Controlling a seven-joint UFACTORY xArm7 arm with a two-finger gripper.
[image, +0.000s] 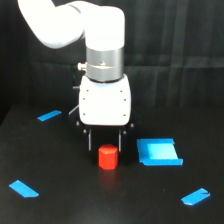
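Note:
A small red cylinder-like object (108, 158) stands on the dark table near the middle of the view. My gripper (106, 148), below a white and grey arm, points down at it. Its two thin dark fingers stand apart, one on each side of the red object's upper part in the picture. The gap looks wider than the object, so the gripper is open. Whether either finger touches it, or how far behind it they are, is hard to tell.
Just right of the red object lies a blue square piece or shallow tray (160, 152). Blue tape strips mark the table at far left (50, 115), near left (23, 189) and near right (196, 197). The front of the table is otherwise clear.

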